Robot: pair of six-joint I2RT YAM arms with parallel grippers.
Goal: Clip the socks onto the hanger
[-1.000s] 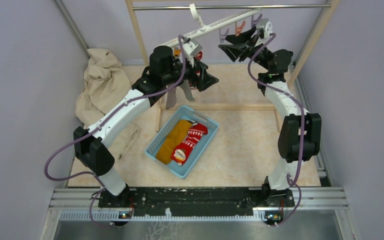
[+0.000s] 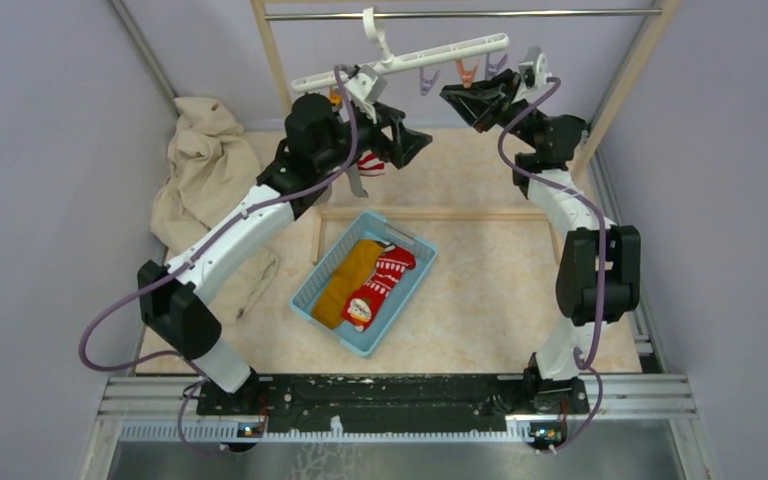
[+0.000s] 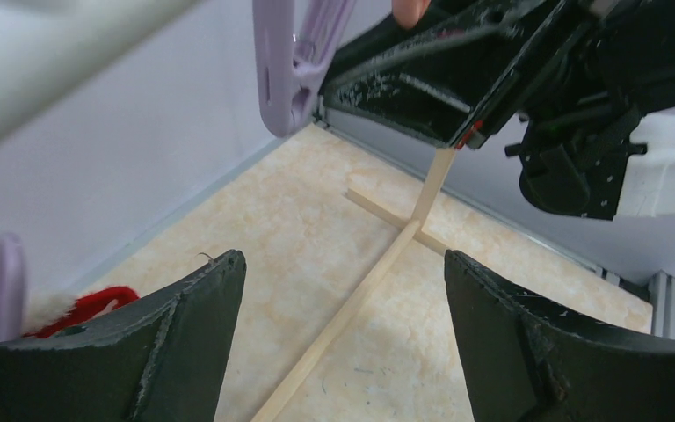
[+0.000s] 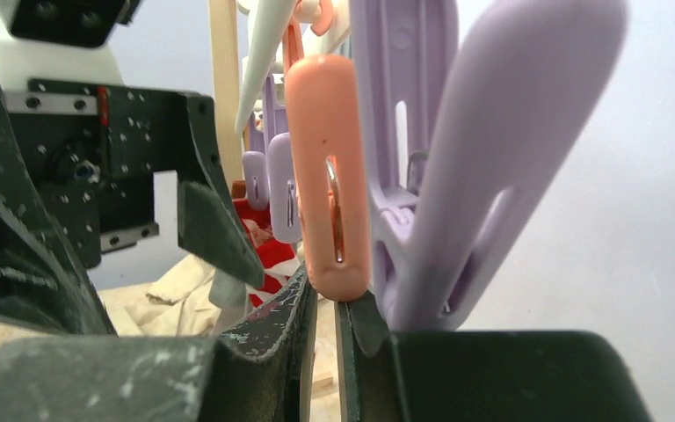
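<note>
The white hanger (image 2: 440, 55) carries purple clips (image 2: 427, 82) and an orange clip (image 4: 325, 176). My right gripper is shut just below the orange clip; whether the clip is between its fingertips is unclear. My left gripper stands open with nothing between its fingers, below the hanger's left half. Behind it a red-and-white sock (image 2: 370, 166) and a grey one hang, partly hidden. A mustard sock (image 2: 343, 282) and a red Christmas sock (image 2: 376, 290) lie in the blue basket (image 2: 309, 298).
A metal rail (image 2: 580, 13) on a wooden frame (image 2: 630, 60) runs behind the hanger. Beige cloth (image 2: 195, 175) is heaped at the left. The table's right middle is clear.
Over the last second my right gripper has moved slightly toward the front and the hanger has shifted left. My left gripper has moved slightly left in the top view.
</note>
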